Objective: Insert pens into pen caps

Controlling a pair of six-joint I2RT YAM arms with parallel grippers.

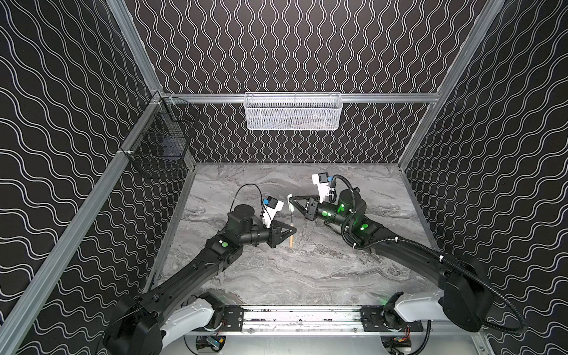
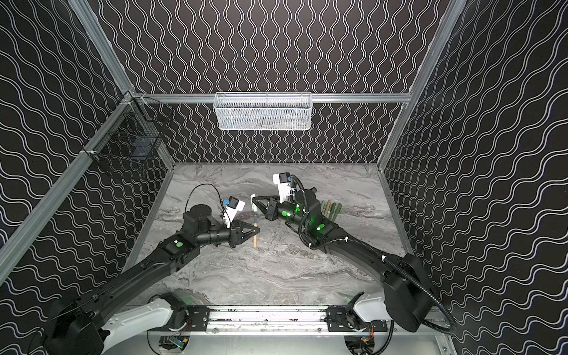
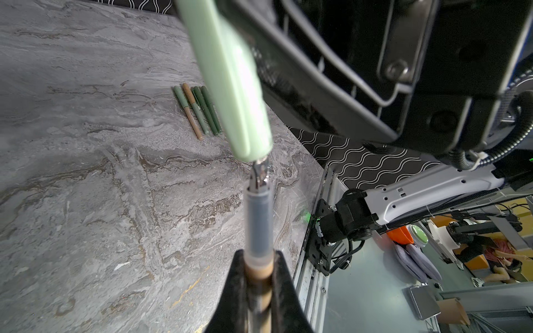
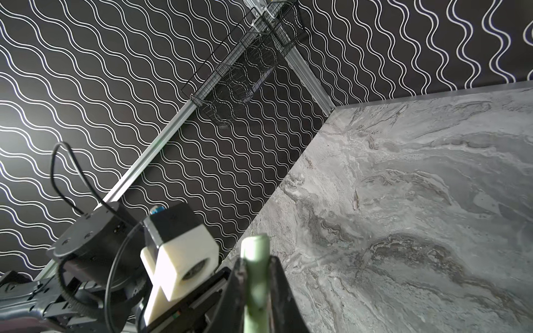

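Observation:
A pale green cap (image 3: 230, 83) slants down in the left wrist view, its lower end right at the metal tip of a pen. The pen (image 3: 258, 222) has a translucent grip and an orange barrel, standing upright between the fingers of my left gripper, which is shut on it. Whether the tip sits inside the cap or only touches its mouth, I cannot tell. My right gripper is shut on the cap, whose rounded end (image 4: 255, 247) pokes out past the fingertips. From the top left view, the cap (image 1: 290, 204) is at the pen's far end.
Several green and orange pens or caps (image 3: 197, 108) lie together on the marbled table (image 3: 100, 183), close to the right arm. A white mesh basket (image 1: 293, 113) hangs at the back, a black wire basket (image 1: 162, 142) on the left. Much of the tabletop is clear.

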